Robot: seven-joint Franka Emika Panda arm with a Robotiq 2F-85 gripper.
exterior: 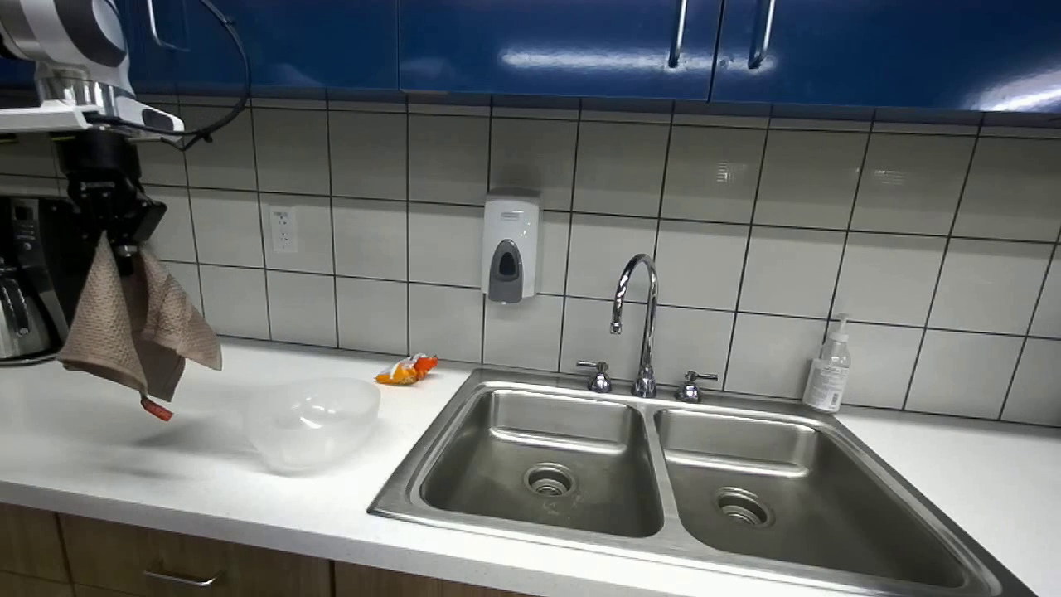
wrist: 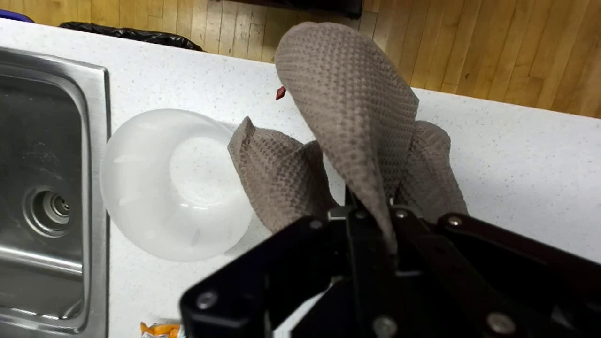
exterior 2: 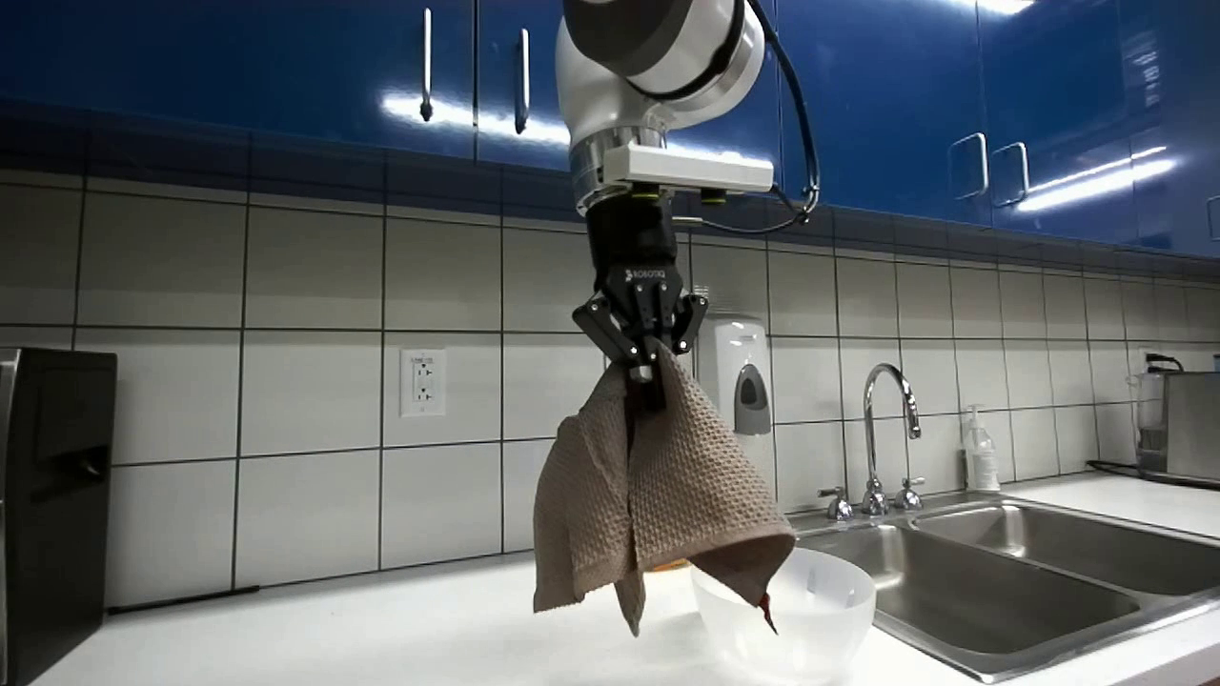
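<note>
A brown waffle-weave cloth (exterior 2: 703, 486) hangs in loose folds from my gripper (exterior 2: 646, 389), which is shut on its upper part. In exterior view 1 the cloth (exterior: 129, 318) is in the air over the left of the counter, a small red tag at its lowest corner. Seen from the wrist, the cloth (wrist: 349, 96) spreads out in front of the fingers and partly covers them. A translucent bowl (exterior: 313, 423) stands on the counter to the right of the cloth and looks empty in the wrist view.
The double steel sink (exterior: 547, 487) lies right of the bowl, with a tall faucet (exterior: 646, 328). An orange packet (exterior: 407, 369) rests near the wall. A black coffee maker (exterior: 30, 269) stands far left, behind the gripper. Counter left of the bowl is clear.
</note>
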